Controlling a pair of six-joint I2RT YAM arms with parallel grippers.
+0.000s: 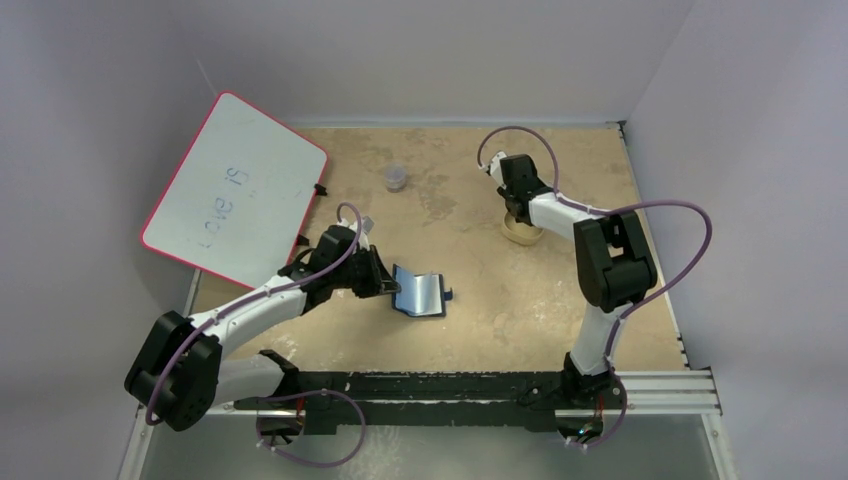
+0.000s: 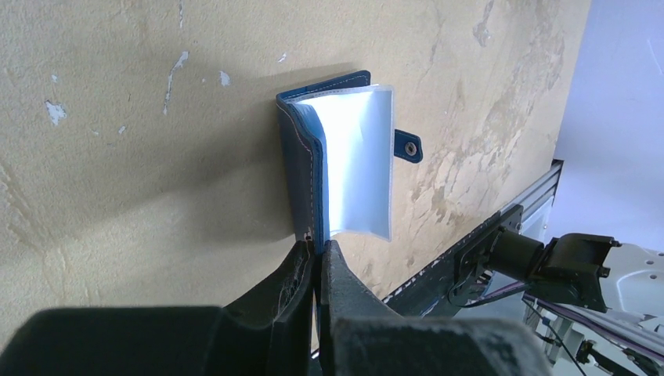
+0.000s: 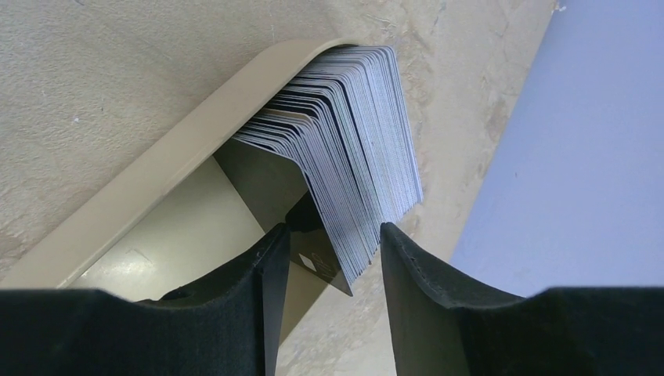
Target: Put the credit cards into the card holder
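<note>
A blue card holder [image 2: 301, 164] with clear sleeves [image 2: 360, 160] lies spread on the table, its snap strap to the right. My left gripper is shut on the holder's raised blue cover at its near end. In the right wrist view, a fanned stack of cards [image 3: 356, 133] leans in a tan oval bowl [image 3: 145, 172], edges up. A dark-faced card [image 3: 262, 176] fronts the stack. My right gripper is part open, its fingertips on either side of the stack's near end; whether they touch it I cannot tell.
A whiteboard [image 1: 235, 190] with a red rim leans at the left, beside the left arm. Toward the back stands a small clear cup [image 1: 395, 178]. The table between the holder and the bowl is clear.
</note>
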